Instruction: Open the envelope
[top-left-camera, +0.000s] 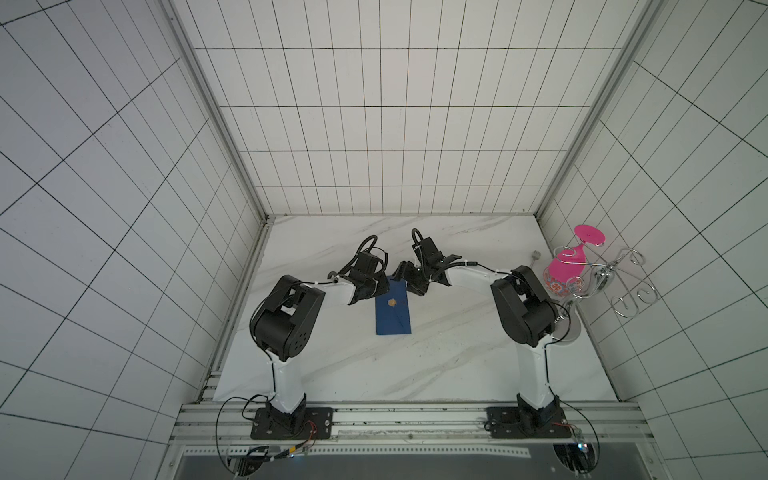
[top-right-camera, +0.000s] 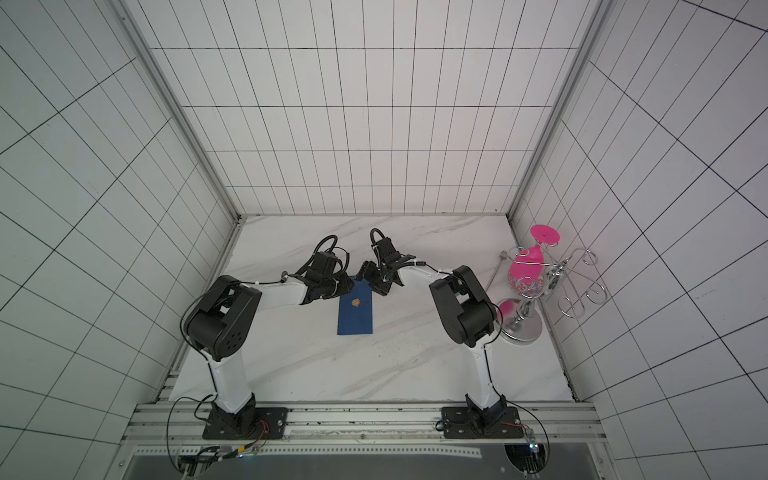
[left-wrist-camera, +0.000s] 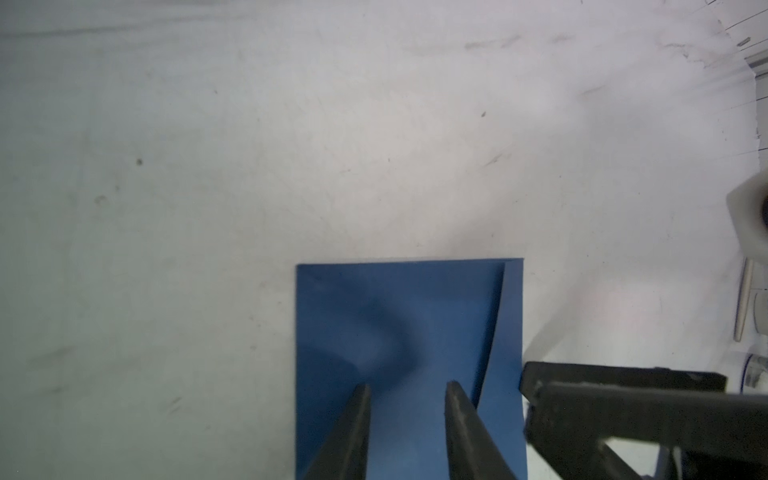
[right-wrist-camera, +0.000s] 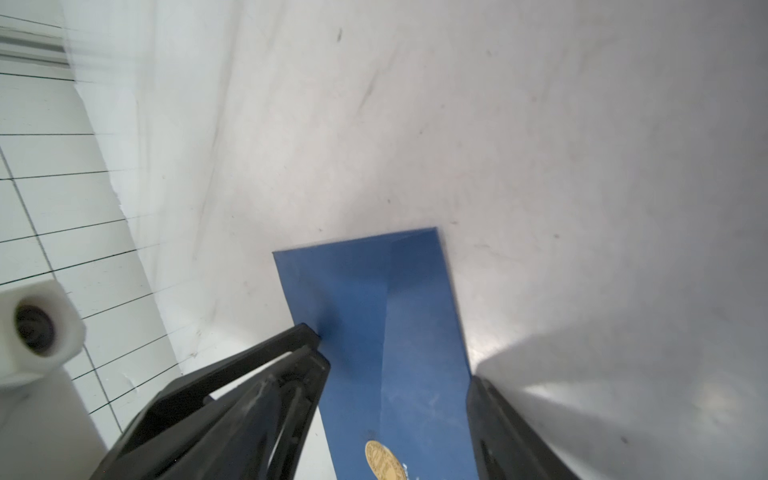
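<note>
A dark blue envelope (top-left-camera: 393, 320) with a gold seal (top-right-camera: 356, 302) lies flat in the middle of the counter. My left gripper is over its upper part; in the left wrist view the fingertips are a little apart over the blue paper, and what is between them is unclear. My right gripper is at the envelope's top right side, fingers apart, one beside the right edge; whether it touches is unclear.
A chrome stand (top-left-camera: 604, 280) with pink glassware (top-right-camera: 526, 264) stands at the far right, near a thin rod lying on the counter. The front and back of the white counter are clear.
</note>
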